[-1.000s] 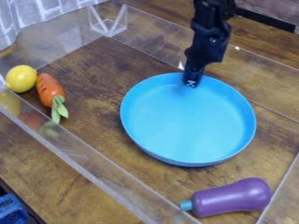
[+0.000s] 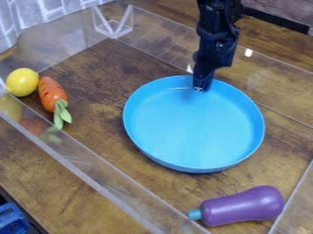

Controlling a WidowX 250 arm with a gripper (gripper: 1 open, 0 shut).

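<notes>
A large blue round tray [image 2: 193,132] lies on the wooden surface in the middle of the camera view. My black gripper [image 2: 200,80] reaches down from the top to the tray's far rim, its tips at or just inside that rim. The fingertips are small and dark, and I see nothing clearly held between them; it looks shut.
A toy lemon [image 2: 22,81] and a carrot [image 2: 51,98] lie at the left. A purple eggplant [image 2: 244,205] lies at the front right. Clear plastic walls border the area. The wood just left of the tray, between it and the carrot, is clear.
The blue tray has shifted very slightly to the left, with my gripper at its far rim moving along slightly.
</notes>
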